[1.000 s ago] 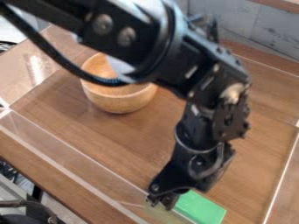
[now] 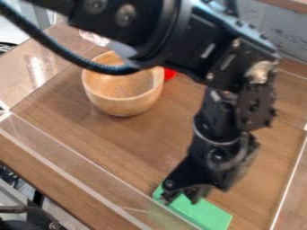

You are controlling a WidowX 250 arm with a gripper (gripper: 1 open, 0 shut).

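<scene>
A green block [image 2: 202,214] lies flat at the bottom of the wooden surface, partly under my black gripper [image 2: 180,190]. The fingertips are just over the block's upper left end; whether they touch it or how far they are apart is hard to tell. A light wooden bowl [image 2: 120,99] stands at the upper left, and a red object [image 2: 170,74] behind it is mostly hidden by the arm.
The wooden table [image 2: 84,144] has a clear middle and right part. Transparent low edges run along its front left and right sides. A dark gap with metal parts lies beyond the lower left.
Compared with a second ago, the gripper sits slightly right, over the block's end, and the arm has shifted, uncovering more of the bowl. The block looks unmoved.
</scene>
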